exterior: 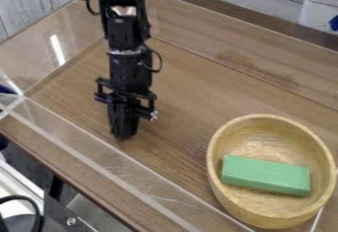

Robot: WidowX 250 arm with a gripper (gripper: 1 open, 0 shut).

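My gripper [126, 127] hangs low over the left-front part of the wooden table [179, 167], its dark fingers close to the surface and shut, with nothing visible between them. A round pale bowl [232, 135] stands at the lower right, holding a green rectangular block [264, 175]. The gripper is to the left of the bowl, apart from it. Whether the fingertips touch the table cannot be told.
The middle and back of the table are clear wood. A white object [318, 11] sits at the top-right corner. A clear strip runs along the near-left edge, with dark cable beyond it at lower left.
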